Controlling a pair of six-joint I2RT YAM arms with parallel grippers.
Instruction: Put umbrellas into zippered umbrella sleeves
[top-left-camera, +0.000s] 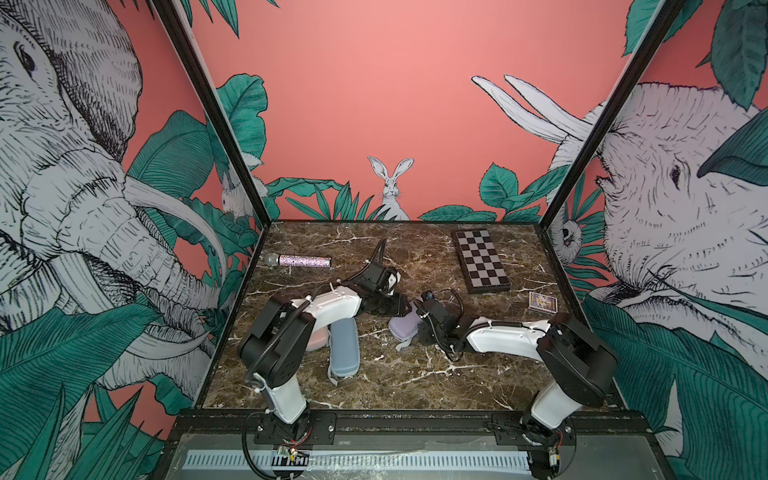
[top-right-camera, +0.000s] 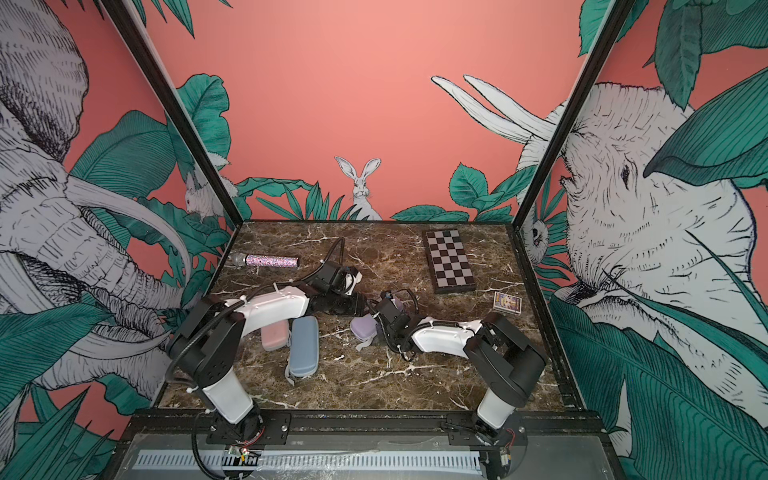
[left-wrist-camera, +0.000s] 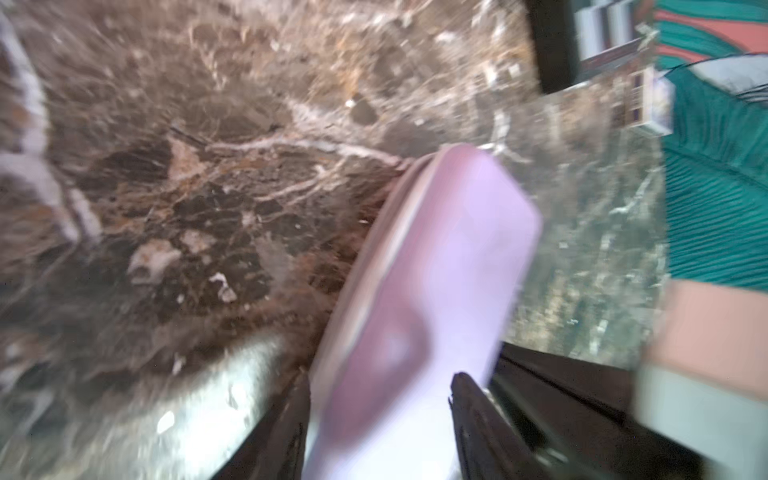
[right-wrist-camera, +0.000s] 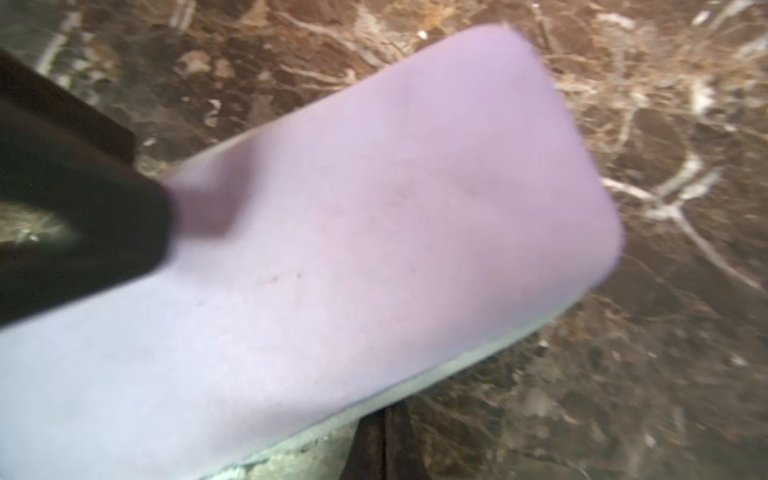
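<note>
The lilac zippered sleeve (right-wrist-camera: 384, 208) lies on the marble table between the two arms. Its zip edge is a pale line along the side. My left gripper stands part open over the sleeve, its fingers spread to either side of it. My right gripper is shut, fingertips together against the sleeve's near edge; whether a zip pull or strap is pinched there is hidden. Left of it lie a blue sleeve (top-left-camera: 344, 348) and a pink sleeve (top-right-camera: 275, 334), partly behind the left arm. No loose umbrella shows.
A glittery pink microphone (top-left-camera: 304, 261) lies at the back left. The checkered board (top-left-camera: 481, 260) sits at the back right, with a small card pack (top-left-camera: 543, 301) at the right edge. Bare table shows in front of the lilac sleeve. Both grippers are close together.
</note>
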